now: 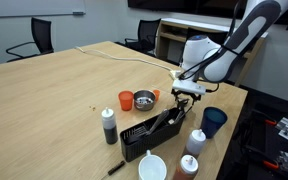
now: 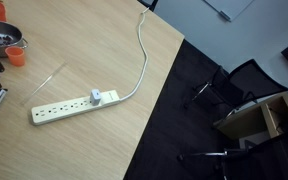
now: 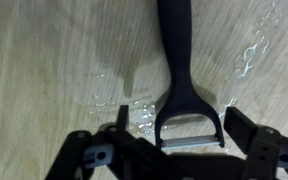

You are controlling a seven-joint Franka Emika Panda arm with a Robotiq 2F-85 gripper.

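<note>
A black peeler (image 3: 175, 60) with a Y-shaped head and a metal blade (image 3: 189, 142) lies on the wooden table in the wrist view. My gripper is open above it, one finger on each side of the peeler's head, with a gap on both sides. Exterior view 1 shows the gripper (image 1: 191, 96) low over the table, just behind the black bin; the peeler cannot be made out clearly there.
A long black bin (image 1: 152, 134) with dark items stands in front of the gripper. Close by are a blue cup (image 1: 213, 122), white bottle (image 1: 195, 142), metal bowl (image 1: 144, 100) and orange cup (image 1: 126, 100). A power strip (image 2: 74, 107) lies on the table. The table's left side is largely clear.
</note>
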